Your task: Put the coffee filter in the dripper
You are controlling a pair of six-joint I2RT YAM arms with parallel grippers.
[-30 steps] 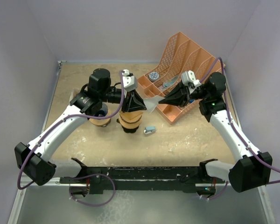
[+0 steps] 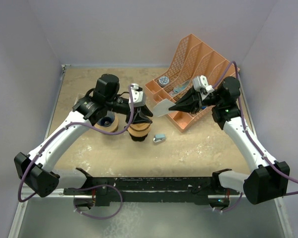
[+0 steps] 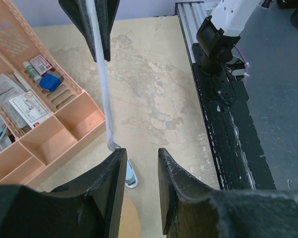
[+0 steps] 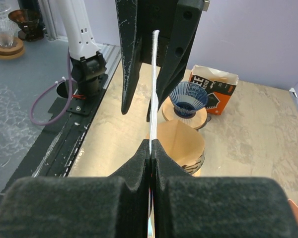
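Observation:
A white paper filter (image 2: 163,107), edge-on as a thin strip in both wrist views, is pinched in my right gripper (image 2: 172,106), which is shut on it. My left gripper faces the paper's lower edge, fingers apart and empty. In the right wrist view a dark ribbed dripper (image 4: 187,94) sits on a wooden ring in front of a coffee filter box (image 4: 219,98). A stack of brown cone filters (image 4: 179,139) stands nearer, partly under the left gripper.
An orange organiser (image 2: 188,59) with small items fills the back right. A small light-blue object (image 2: 159,137) lies at the middle. The front right table is clear.
My left gripper has drawn back slightly to the left from the paper, which it overlapped a second ago. The right arm holds nearly still.

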